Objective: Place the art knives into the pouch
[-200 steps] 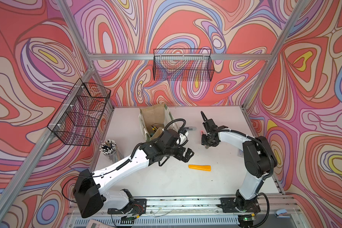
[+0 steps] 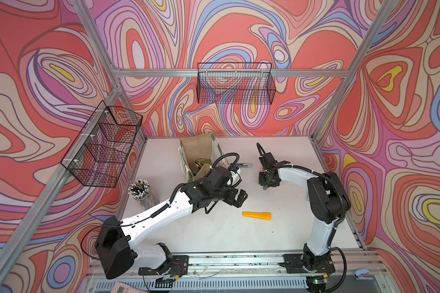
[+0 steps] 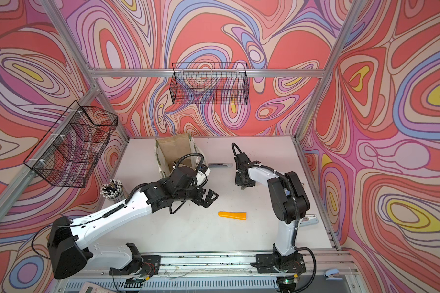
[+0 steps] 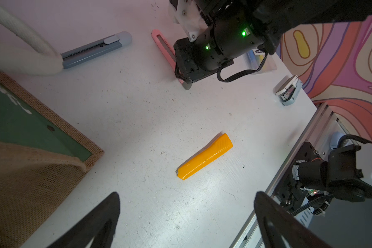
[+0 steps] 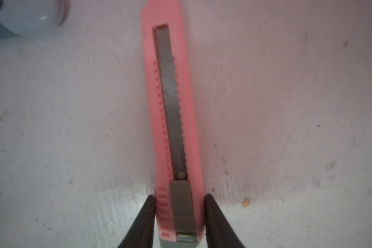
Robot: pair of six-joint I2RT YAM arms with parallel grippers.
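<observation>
A pink art knife [image 5: 190, 111] lies flat on the white table, its blade channel facing up. On either side of its grey slider end stand the fingers of my right gripper, close against its edges; whether they grip it I cannot tell. In the left wrist view, the right arm covers part of this knife [image 4: 164, 46]. The fabric pouch [image 2: 196, 141] stands upright at the back left, its mouth up and several items inside. My left gripper hangs open over the table to the right of the pouch, nothing between its fingers.
A grey art knife [image 4: 97, 48] lies between pouch and pink knife. An orange knife [image 4: 204, 156] lies nearer the front. A stapler [image 4: 289, 89] is at the right edge, a cup of pens [image 2: 139, 189] at the left. The front middle is mostly clear.
The right arm has shifted slightly left, and its gripper now covers more of the pink knife. My left arm has hardly moved. The pouch and other objects stay in place.
</observation>
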